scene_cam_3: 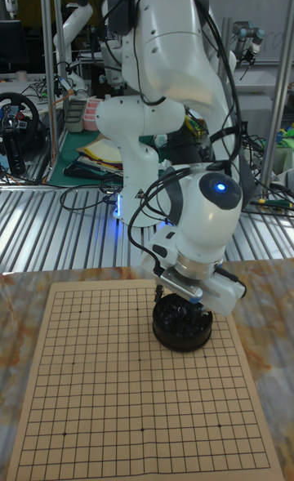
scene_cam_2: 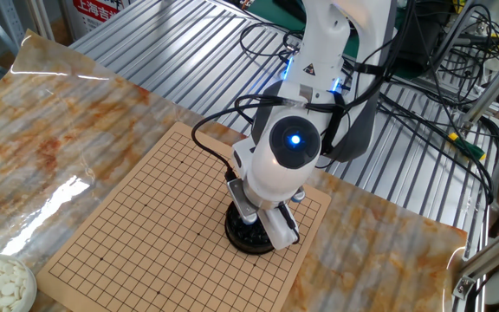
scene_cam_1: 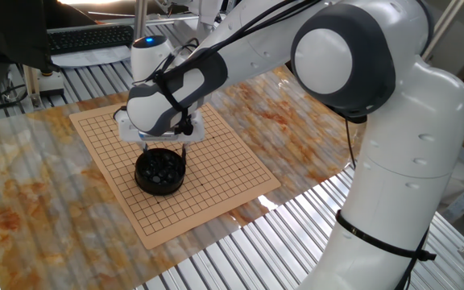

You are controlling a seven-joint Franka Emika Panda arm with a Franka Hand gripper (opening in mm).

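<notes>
A round black bowl [scene_cam_1: 160,179] with dark pieces inside stands on the tan grid board [scene_cam_1: 216,189], close to one edge of it. Directly over the bowl hangs my gripper [scene_cam_1: 166,151], its two fingers wide apart and pointing down. In exterior view 1 one fingertip overlaps the bowl's left rim and the other is at its right rim; whether either touches the bowl I cannot tell. From exterior view 2 the hand covers much of the bowl [scene_cam_2: 248,241]. In exterior view 3 one finger [scene_cam_3: 158,293] shows at the bowl's left side. Nothing is seen held between the fingers.
A pale bowl of white pieces [scene_cam_2: 3,284] stands on the marbled tabletop [scene_cam_2: 76,165] beside the board. Most grid squares are bare. Ribbed metal decking [scene_cam_1: 224,254] borders the table, and a keyboard [scene_cam_1: 91,39] lies behind.
</notes>
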